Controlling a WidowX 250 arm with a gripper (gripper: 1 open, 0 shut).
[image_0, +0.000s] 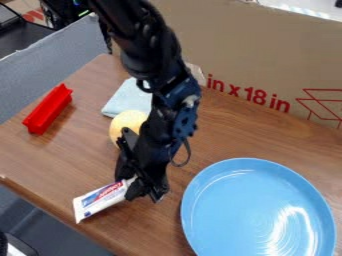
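My black gripper (131, 172) is low over the wooden table, shut on a white toothpaste tube (99, 200) with red and blue print. The tube points toward the lower left, near the table's front edge; part of it is hidden by the fingers. A large blue plate (258, 212) lies to the gripper's right, apart from it.
A red block (48, 108) lies at the left, a folded pale cloth (120, 98) and a yellow round object (124, 124) behind the gripper. A cardboard box (254, 60) stands along the back. Bare table (54, 160) shows at the left.
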